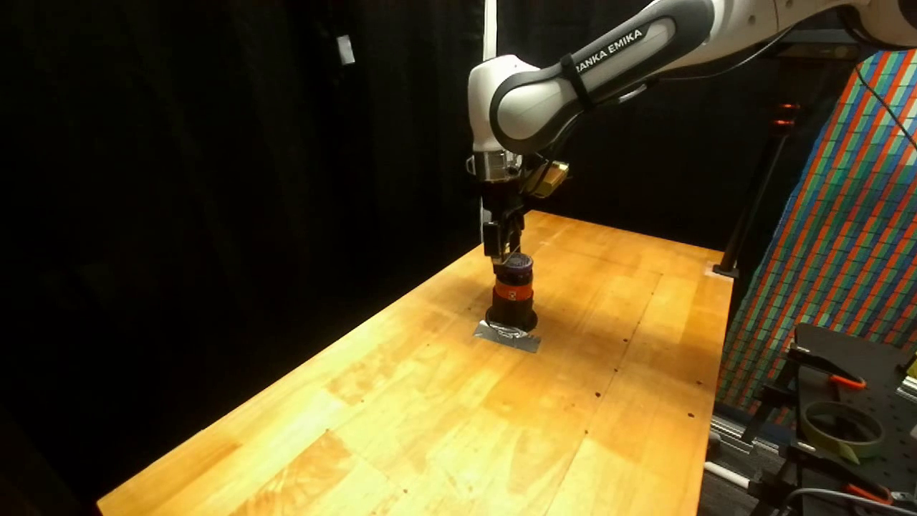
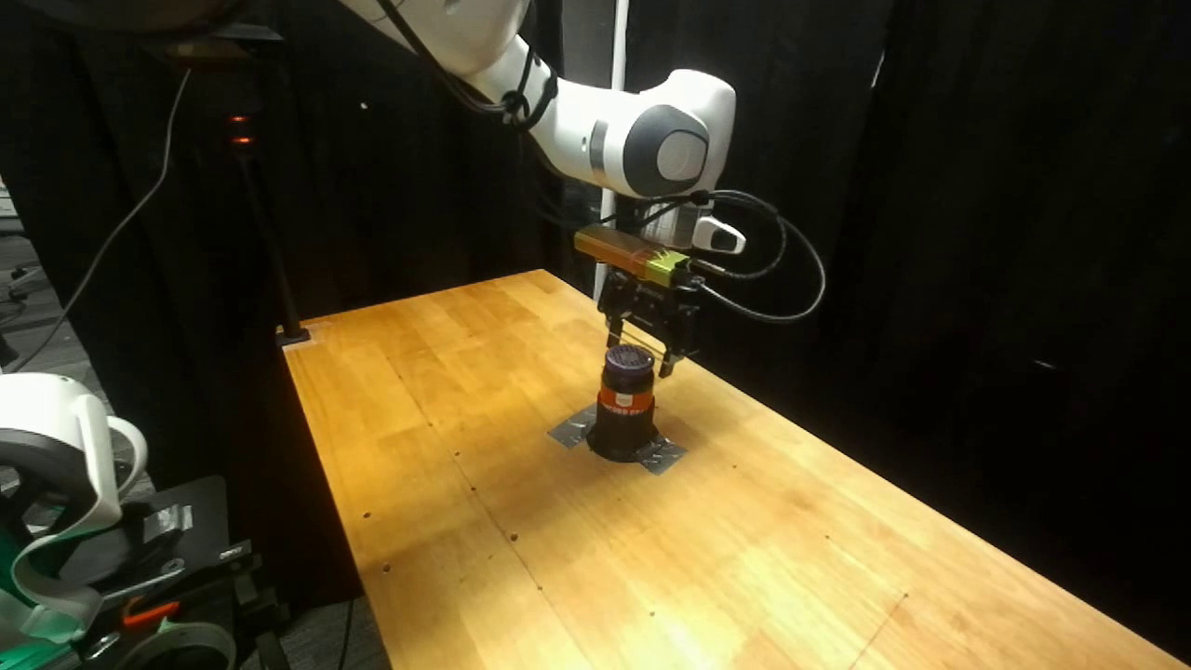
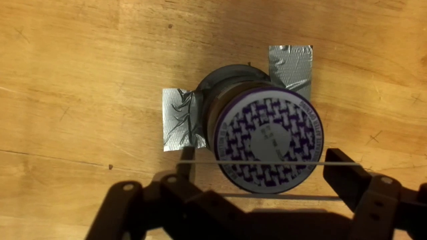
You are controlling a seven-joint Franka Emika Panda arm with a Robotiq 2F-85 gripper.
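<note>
An upright jar with an orange label (image 1: pixel 513 293) stands in a black round base (image 2: pixel 621 447) on the table. Its purple-and-white patterned lid (image 3: pixel 270 140) faces up in the wrist view. Grey tape (image 3: pixel 182 120) runs from the base onto the wood on two sides. My gripper is open, its fingers (image 3: pixel 346 174) spread wider than the lid. Thin bands stretch between the fingers and pass across the lid's near part in that view. From outside, the fingertips hang at about lid height, close beside the lid; whether they touch it I cannot tell.
The wooden table (image 1: pixel 447 413) is otherwise bare, with free room all around the jar. Black curtains hang behind it. A thin black post (image 1: pixel 756 198) rises at the table's far corner. Off the table's side stands a dark cart (image 1: pixel 860 387) with clamps and a tape roll.
</note>
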